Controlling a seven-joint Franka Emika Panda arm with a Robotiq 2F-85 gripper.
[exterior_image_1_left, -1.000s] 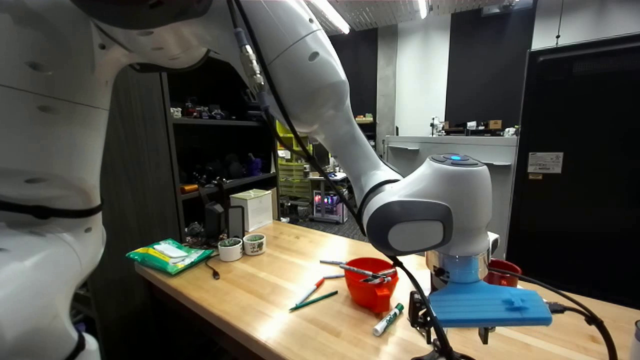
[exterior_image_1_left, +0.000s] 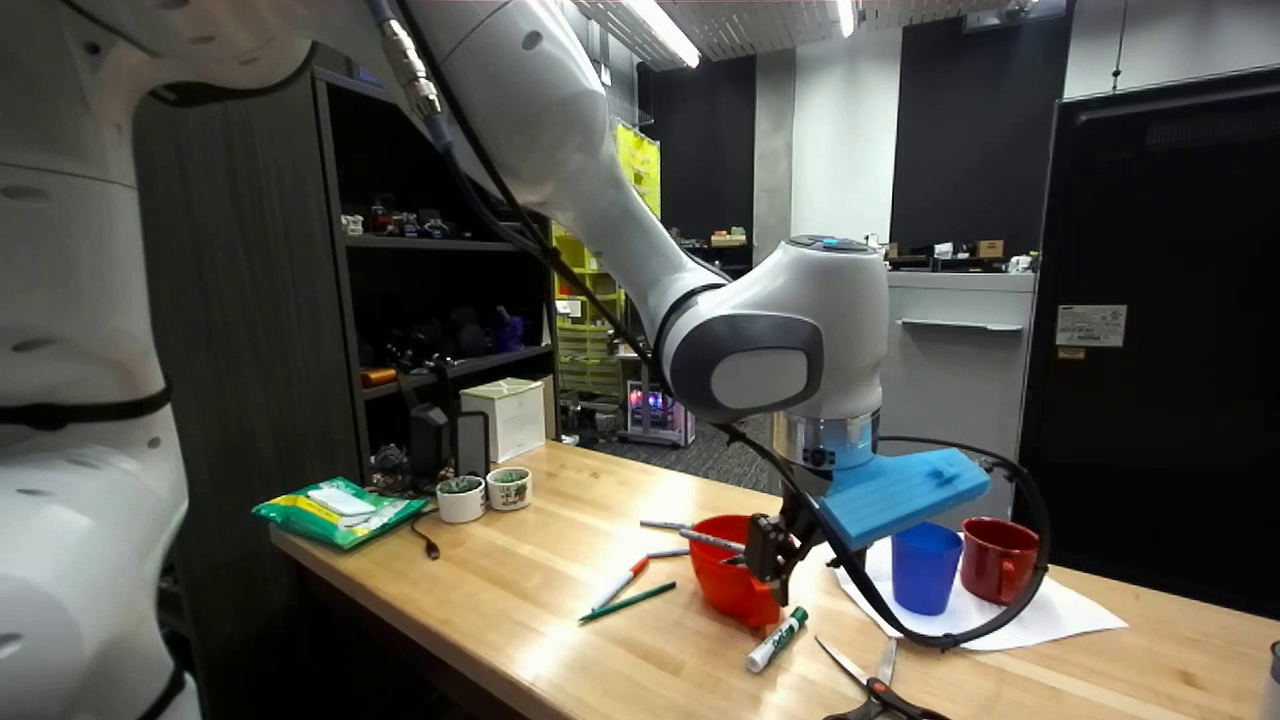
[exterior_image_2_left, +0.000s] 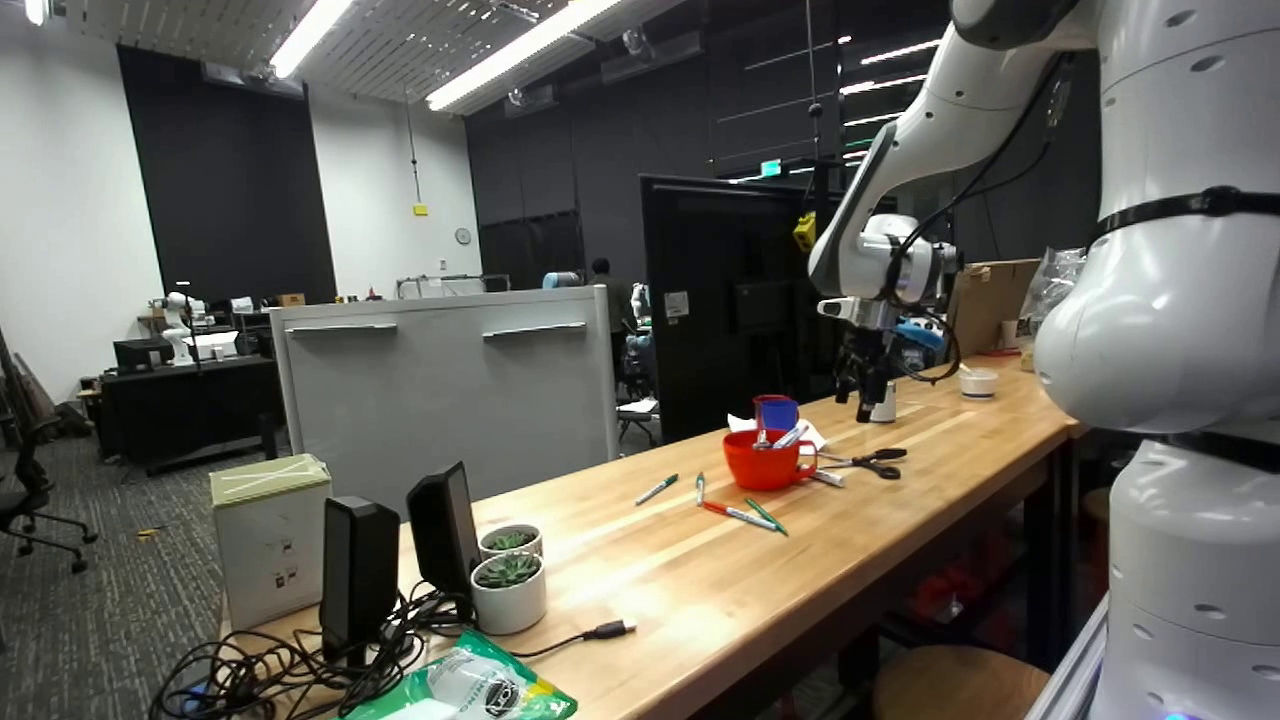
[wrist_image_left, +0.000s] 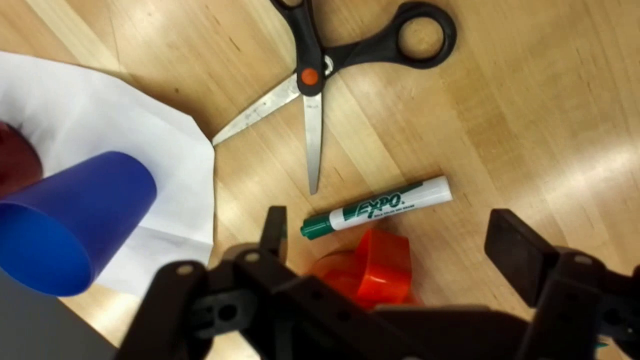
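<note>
My gripper is open over the table, its two dark fingers wide apart with nothing held between them. Below and between them in the wrist view lies a green and white Expo marker (wrist_image_left: 378, 207). The handle of a red mug (wrist_image_left: 387, 270) shows just beside the marker, while the gripper body covers most of the mug. In exterior view 1 the red mug (exterior_image_1_left: 726, 588) holds several pens and stands partly behind the gripper. Black-handled scissors (wrist_image_left: 310, 78) lie with their blades spread, points toward the marker.
A blue cup (wrist_image_left: 78, 222) and a dark red mug (exterior_image_1_left: 998, 560) stand on white paper (exterior_image_1_left: 1068, 608). Several loose pens, one of them a green pen (exterior_image_1_left: 630, 601), lie left of the red mug. Two small potted plants (exterior_image_1_left: 483, 494) and a green packet (exterior_image_1_left: 339, 514) are at the table's far left.
The arm has moved left in exterior view 1, from over the scissors to beside the red mug. The blue cup and scissors now show there. The table objects look unmoved.
</note>
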